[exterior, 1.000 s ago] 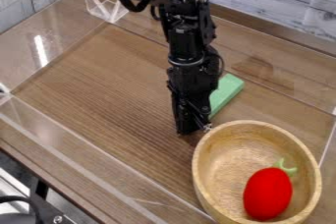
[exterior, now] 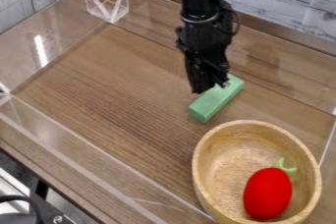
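Note:
The black arm reaches down from the top centre, its gripper (exterior: 206, 75) above the table just up and left of a light green block (exterior: 215, 98). The gripper looks shut, with nothing visible between its fingers. The green block lies flat on the wooden table, set diagonally, near a wooden bowl (exterior: 213, 179) that holds a red tomato-like object (exterior: 268, 193) with a green stem.
A clear plastic object (exterior: 109, 4) stands at the back left of the table (exterior: 92, 100). The left and middle of the table are clear. A black cable or part lies at the bottom left corner.
The gripper has moved up and back, away from the bowl, uncovering more of the green block. The block and bowl have not visibly moved.

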